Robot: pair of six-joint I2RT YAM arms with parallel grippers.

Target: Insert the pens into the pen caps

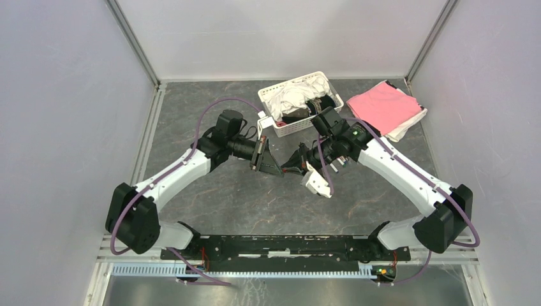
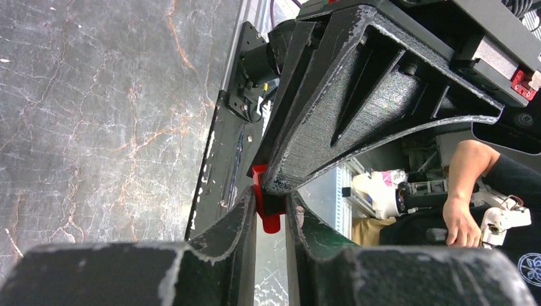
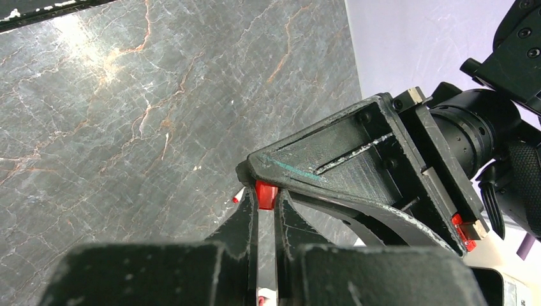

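My left gripper point(image 1: 279, 172) and right gripper point(image 1: 290, 169) meet tip to tip above the middle of the table. Between them shows a red pen part point(image 2: 271, 223), seen in the left wrist view reaching from the right gripper's tip into the gap of my left fingers. The right wrist view shows red point(image 3: 266, 195) at the ends of my right fingers point(image 3: 244, 223), up against the left gripper's tip. Both grippers are shut on red. Whether it is pen or cap, and any joint between two parts, is hidden by the fingertips.
Several pens lie beneath the right arm, one marker point(image 1: 333, 167) among them; a red-ended one point(image 3: 237, 196) shows in the right wrist view. A white basket point(image 1: 295, 127) of cloths stands behind, a pink cloth point(image 1: 383, 107) at back right. The front table is clear.
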